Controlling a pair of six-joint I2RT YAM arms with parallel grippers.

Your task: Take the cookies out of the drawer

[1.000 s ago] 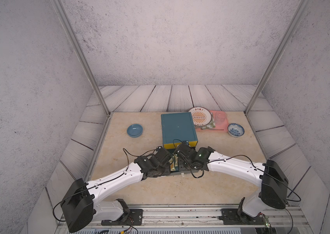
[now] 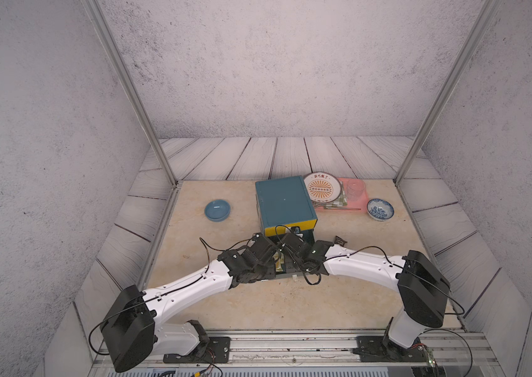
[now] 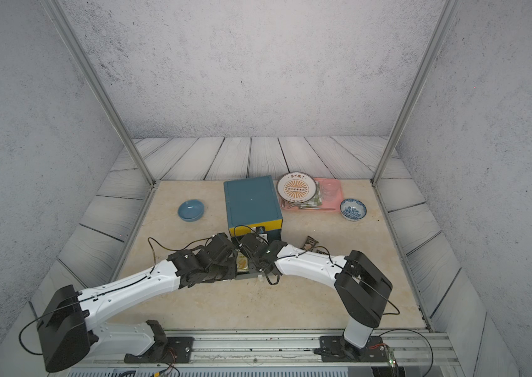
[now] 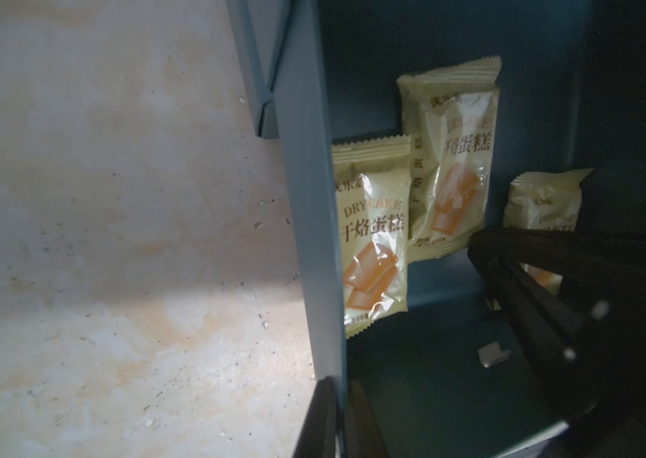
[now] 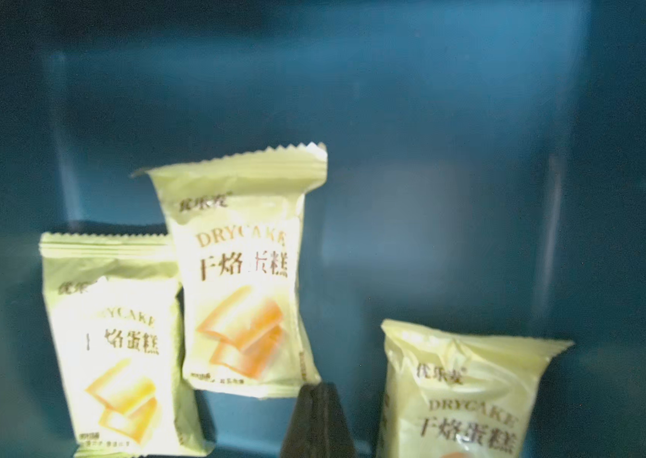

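Several yellow-green cookie packets lie in the open blue drawer; the left packet [image 5: 116,351], middle packet [image 5: 239,290] and right packet [image 5: 452,389] show in the right wrist view. My left gripper straddles the thin drawer side wall [image 4: 311,191] and is shut on it. Inside the drawer, my right gripper is shut with nothing between its fingers. Its tip reaches the lower end of the middle packet; whether it touches cannot be told. Behind both grippers stands the blue cabinet [image 2: 284,201] with a yellow front edge.
A blue bowl [image 2: 217,210] sits left of the cabinet. To its right are a patterned plate [image 2: 322,188], a pink tray [image 2: 359,202] and a blue-white bowl [image 2: 380,209]. A small brown packet [image 3: 309,243] lies by the right arm. The front of the table is clear.
The cabinet has shifted slightly left and back and turned a little. My right arm has moved to the left, while the left arm has stayed nearly in place. My right gripper has just closed at the lower end of the middle packet without getting hold of it.
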